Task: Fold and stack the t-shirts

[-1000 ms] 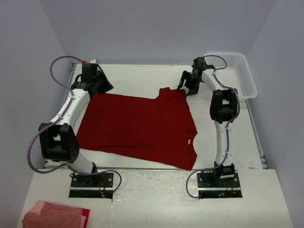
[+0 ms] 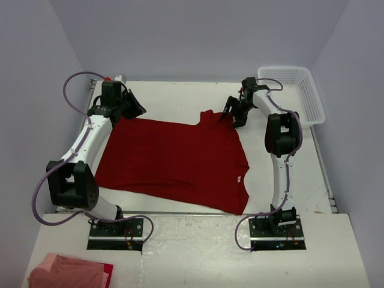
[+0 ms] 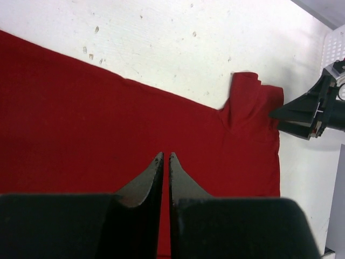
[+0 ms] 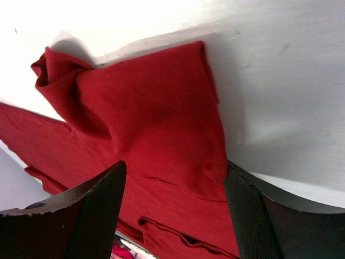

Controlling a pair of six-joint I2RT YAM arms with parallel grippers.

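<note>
The red t-shirt (image 2: 174, 150) lies spread out on the white table, its far right corner (image 4: 156, 97) rumpled and folded over. At that corner is my right gripper, its fingers wide apart on either side of the bunched cloth without closing on it. My left gripper hangs above the shirt near its far left edge. Only a narrow gap parts its fingertips, with nothing held there. The left wrist view also shows the right gripper's dark fingers (image 3: 294, 116) over the rumpled corner.
A white plastic basket (image 2: 306, 90) stands at the far right, close behind the right arm. Pinkish-red folded cloth (image 2: 69, 273) sits at the near left, off the main work area. Bare table (image 2: 174, 99) runs beyond the shirt's far edge.
My right gripper shifted slightly left and nearer, over the cloth. My left gripper has moved a little to the right. The shirt lies nearly the same.
</note>
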